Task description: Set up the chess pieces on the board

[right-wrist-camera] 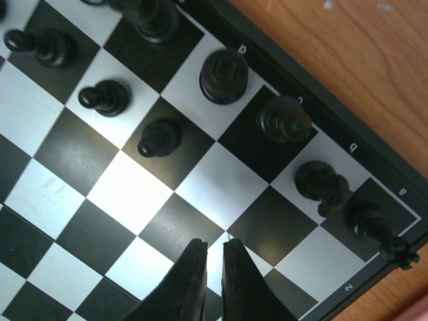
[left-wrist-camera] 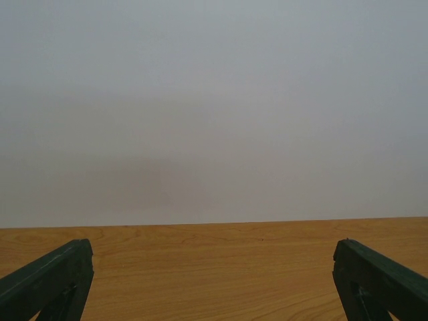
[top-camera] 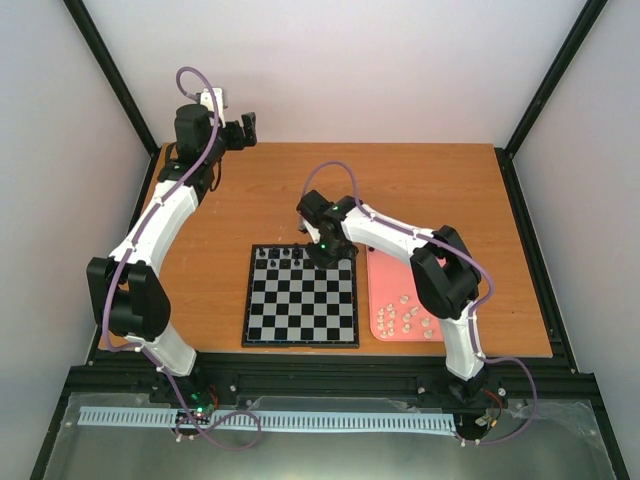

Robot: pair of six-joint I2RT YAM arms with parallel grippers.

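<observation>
The chessboard [top-camera: 302, 308] lies on the table, with black pieces along its far edge and a few pawns in front. In the right wrist view, several tall black pieces, one a back-row piece [right-wrist-camera: 224, 76], line the border. Pawns show too, all of them black. Above the board's far right part hangs my right gripper, its fingers close together with a narrow gap. No piece shows in that gap; anything lower down is hidden. My left gripper is raised at the back left, fingers wide apart and empty.
Right of the board, a pink tray [top-camera: 385, 290] carries several pale pieces [top-camera: 406, 315] near its front. A dark spot [top-camera: 371, 249] shows at its far left corner. Table behind the board is clear.
</observation>
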